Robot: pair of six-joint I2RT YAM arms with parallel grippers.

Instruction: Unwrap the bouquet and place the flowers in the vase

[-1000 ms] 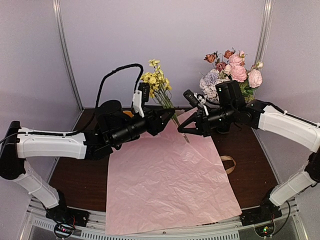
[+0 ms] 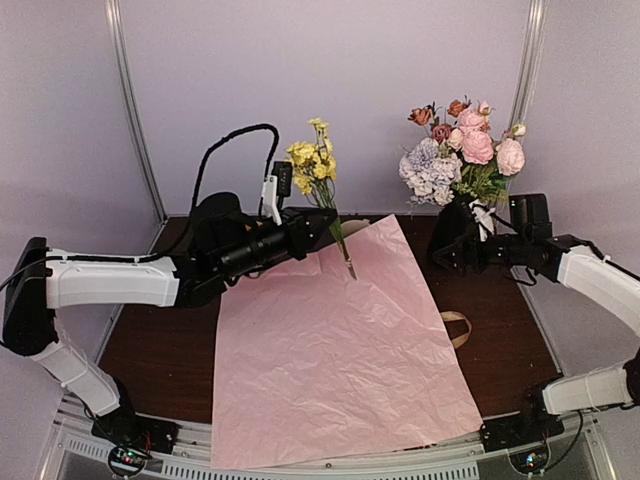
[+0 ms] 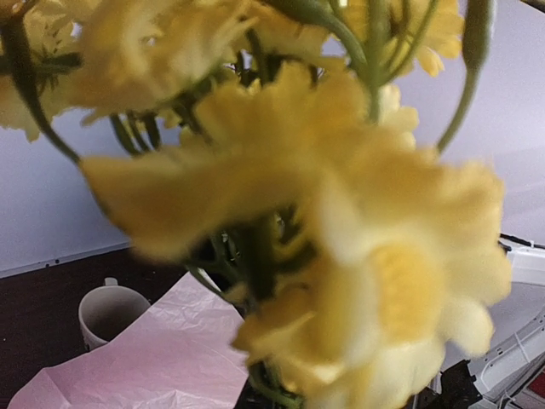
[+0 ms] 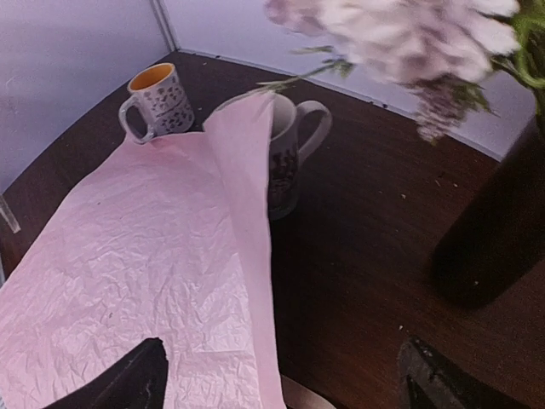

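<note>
A bunch of yellow flowers hangs above the paper, its stems slanting down to the right. My left gripper is shut on those stems; in the left wrist view the yellow blooms cover most of the picture and hide the fingers. The black vase stands at the back right, holding pink, lilac and rust-coloured flowers. In front of it, partly covering it, my right gripper stands open. Nothing shows between its fingers, and the dark vase rises to their right.
Crumpled pink paper covers the middle of the table. Behind it, an orange-lined mug and a second mug stand at the back. A tan ribbon loop lies at the paper's right edge. Bare table shows right of the paper.
My right gripper has drawn away from the stems to the right, over to the vase. The left gripper has shifted slightly left, and the yellow flowers now stand more upright.
</note>
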